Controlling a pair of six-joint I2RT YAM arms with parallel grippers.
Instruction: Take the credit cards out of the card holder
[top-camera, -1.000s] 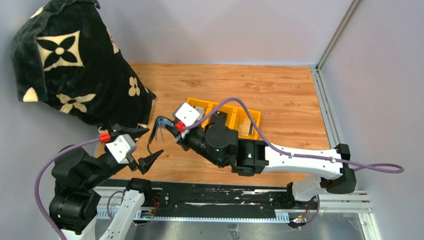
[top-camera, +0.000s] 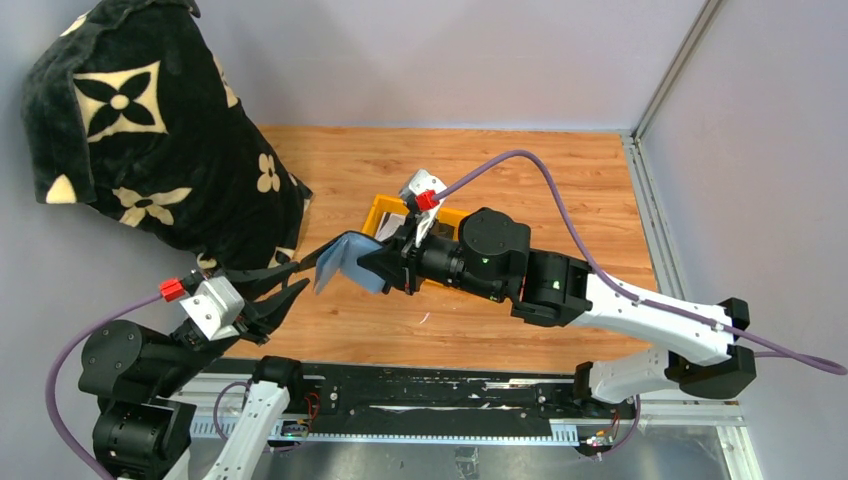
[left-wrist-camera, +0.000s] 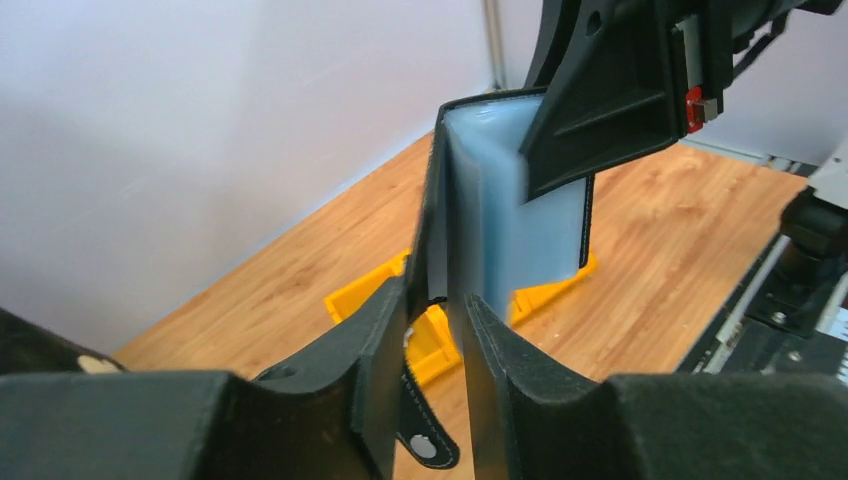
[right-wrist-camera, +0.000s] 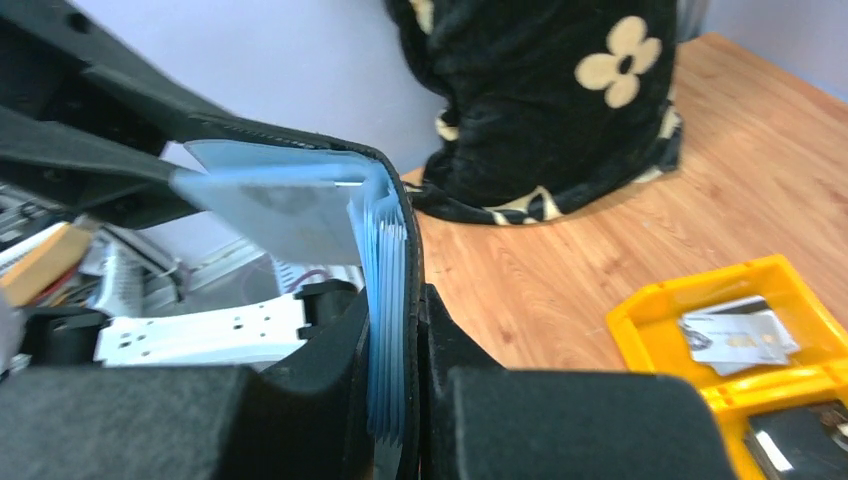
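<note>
The black card holder (right-wrist-camera: 400, 225) with blue sleeves (top-camera: 349, 260) is held aloft, its open leaves facing my left gripper. My right gripper is shut on it, pinching black cover and stacked sleeve edges together. One blue leaf (right-wrist-camera: 285, 215) fans out towards the left fingers. Those fingers are shut on the holder at the cover's edge; whether they grip the cover or a leaf is unclear. A black strap with a silver snap (left-wrist-camera: 428, 445) hangs below them. No card can be made out in the sleeves.
Below stands a yellow divided tray (right-wrist-camera: 640, 330), partly hidden from above by the right arm. Pale cards (right-wrist-camera: 735, 335) lie in one compartment, a black item (right-wrist-camera: 805, 440) in another. A black patterned cushion (top-camera: 150, 130) leans at the back left. Bare wood surrounds the tray.
The right gripper drew away to the right with the holder. The holder's leaves are more spread out now. The left fingers stand closer together than a second ago.
</note>
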